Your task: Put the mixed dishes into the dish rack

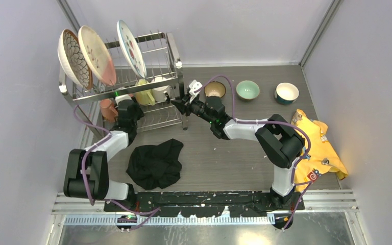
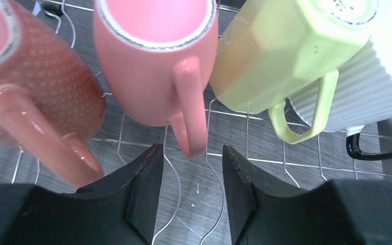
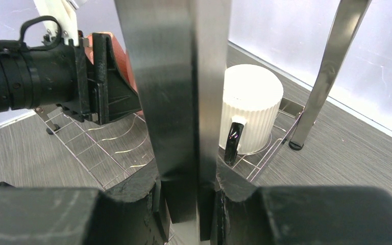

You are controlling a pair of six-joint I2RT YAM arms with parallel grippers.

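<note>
The dish rack [image 1: 158, 81] holds plates upright on top, mugs on its lower shelf. In the left wrist view my left gripper is open with nothing between its fingers, just before the handle of a pink mug [image 2: 148, 71]. Beside that stand another pink mug [image 2: 46, 92], a light green mug [image 2: 280, 51] and a white ribbed mug [image 3: 250, 102]. My right gripper is shut on the rack's steel post [image 3: 181, 102] at the front right corner.
A brown bowl [image 1: 215, 89], a green bowl [image 1: 247, 90] and a teal cup [image 1: 286, 93] stand right of the rack. A black cloth [image 1: 154, 166] lies in front, a yellow cloth [image 1: 321, 150] at right.
</note>
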